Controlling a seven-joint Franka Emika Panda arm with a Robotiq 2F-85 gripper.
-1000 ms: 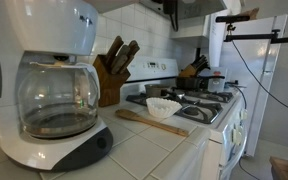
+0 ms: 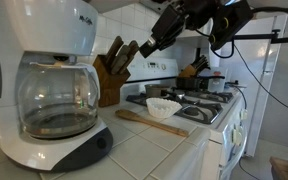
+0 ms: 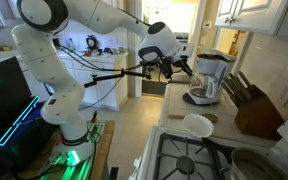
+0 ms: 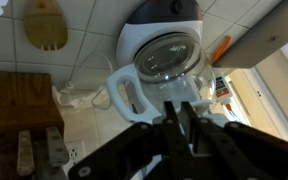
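Note:
A white coffee maker (image 2: pixel 9 60) with a glass carafe (image 2: pixel 59 100) stands on the tiled counter. In the wrist view the carafe (image 4: pixel 174 60) is seen from above, its white handle (image 4: pixel 134 92) towards the left. My gripper (image 2: pixel 148 47) hangs in the air above the counter, to the right of the coffee maker in exterior view 1. In the wrist view its dark fingers (image 4: pixel 187 120) lie close together over the carafe's near edge. The gripper is shut, and nothing shows between the fingers; the exact gap to the carafe is unclear.
A knife block (image 2: pixel 109 82) with dark handles stands behind the coffee maker. On the counter lie a wooden slotted spoon (image 2: pixel 156 123) and a white fluted bowl (image 2: pixel 164 107). The stove (image 3: pixel 182 155) with pots is beyond.
The arm has come down from the top of exterior view 1, bringing the gripper lower and into view. The coffee maker, carafe, bowl and spoon have stayed in place.

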